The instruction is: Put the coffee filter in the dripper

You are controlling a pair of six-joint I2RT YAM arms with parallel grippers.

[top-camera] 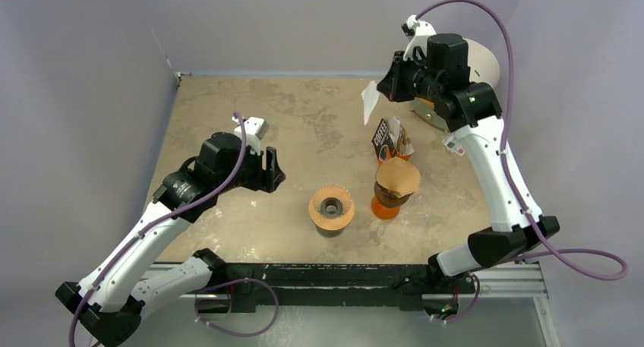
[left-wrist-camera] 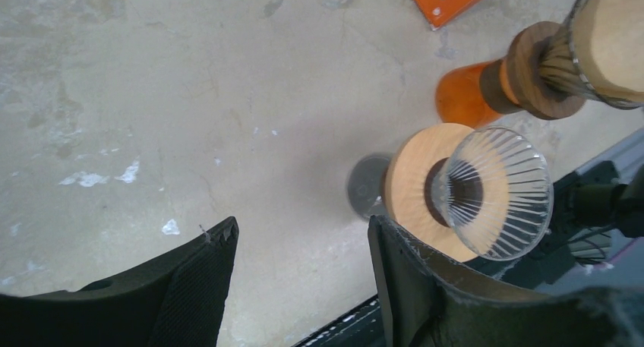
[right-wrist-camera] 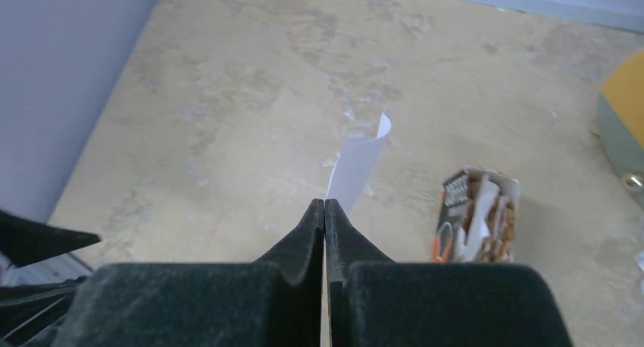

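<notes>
A white paper filter [top-camera: 370,98] hangs from my right gripper [top-camera: 386,89], which is shut on it and held up above the table at the back right; in the right wrist view the filter [right-wrist-camera: 355,168] rises from between the fingertips. My left gripper [top-camera: 271,170] stands part open and empty, left of a glass dripper [top-camera: 332,199] with a wooden collar, which is also in the left wrist view [left-wrist-camera: 497,195]. Below the right gripper stands the open box of filters [top-camera: 386,143].
A second dripper with a brown filter [top-camera: 397,176] stands on an orange-based stand at the right. A rounded appliance [top-camera: 480,62] is at the back right, behind the right arm. The table's middle and left [top-camera: 288,119] are clear.
</notes>
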